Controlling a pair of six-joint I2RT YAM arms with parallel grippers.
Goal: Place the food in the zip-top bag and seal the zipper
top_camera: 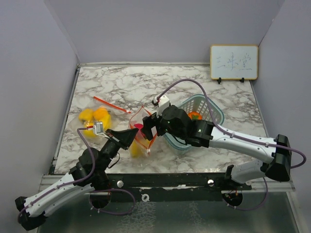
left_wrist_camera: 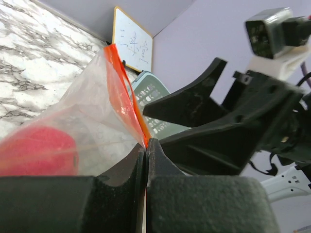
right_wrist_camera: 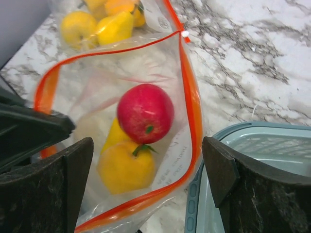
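An orange-rimmed zip bag point(right_wrist_camera: 189, 87) stands open mid-table, holding a red fruit point(right_wrist_camera: 145, 110) and yellow fruit point(right_wrist_camera: 125, 167). My left gripper is shut on the bag's edge, its orange zipper strip rising from the fingertips in the left wrist view. My right gripper is open just above the bag, its fingers either side of the opening in the right wrist view. A second bag with yellow and orange fruit point(top_camera: 95, 119) lies at the left, an orange strip along its top.
A light blue basket point(top_camera: 199, 104) with an orange item sits right of the bag. A small whiteboard point(top_camera: 233, 61) stands at the back right. The back middle of the marble table point(top_camera: 146, 82) is clear.
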